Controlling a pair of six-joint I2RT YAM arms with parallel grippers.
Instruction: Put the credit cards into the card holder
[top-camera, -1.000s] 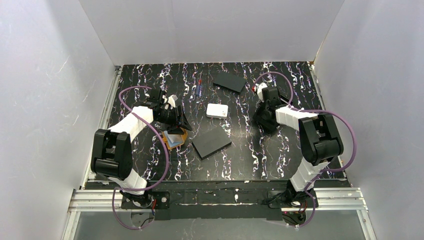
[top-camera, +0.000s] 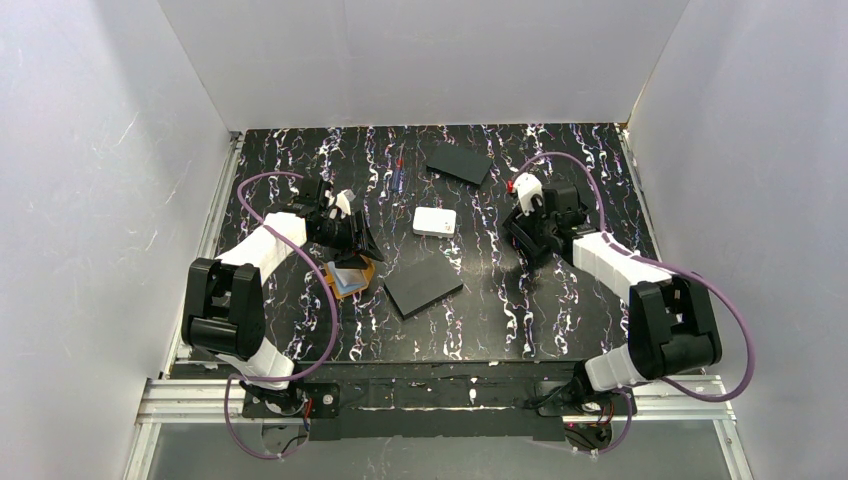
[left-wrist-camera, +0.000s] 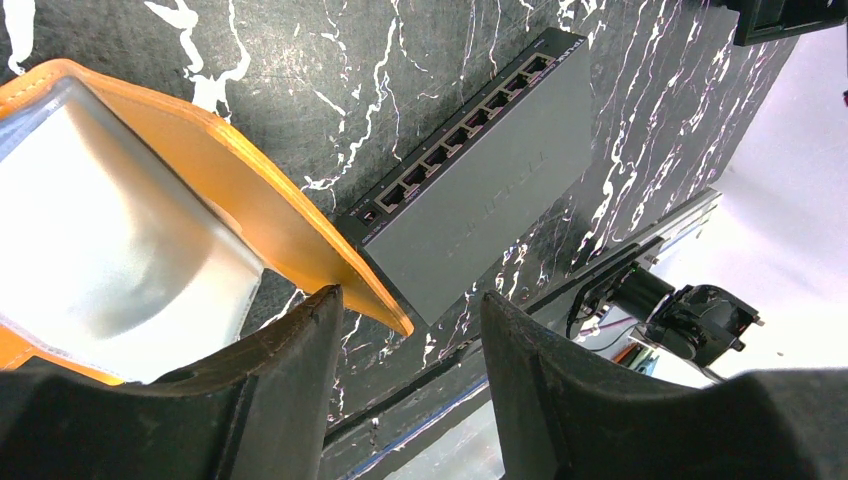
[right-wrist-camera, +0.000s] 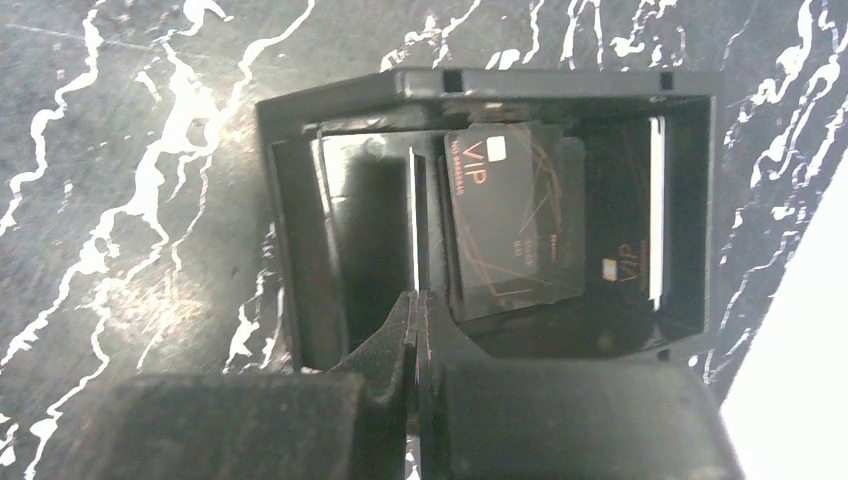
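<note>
In the left wrist view an orange-edged holder (left-wrist-camera: 285, 205) with a pale translucent pocket fills the left side. My left gripper is over it, part open, with its near corner showing in the gap beyond the fingers. Black cards marked VIP (right-wrist-camera: 505, 215) lie overlapping in a black open box (right-wrist-camera: 425, 88) in the right wrist view. My right gripper is shut above that box. A thin white edge (right-wrist-camera: 413, 215) runs up from its fingertips; I cannot tell whether it is gripped. Another white edge (right-wrist-camera: 656, 215) stands near the box's right wall.
A flat black device with a row of ports (left-wrist-camera: 480, 170) lies beside the orange-edged holder. A small white box (top-camera: 434, 221) sits mid-table, with a dark flat box (top-camera: 459, 163) and a thin screwdriver-like tool (top-camera: 398, 178) behind it. The front middle of the table is occupied by the flat black device.
My right arm has shifted to the right and its elbow has come towards the front, the gripper staying by the black box. The left arm looks unmoved.
</note>
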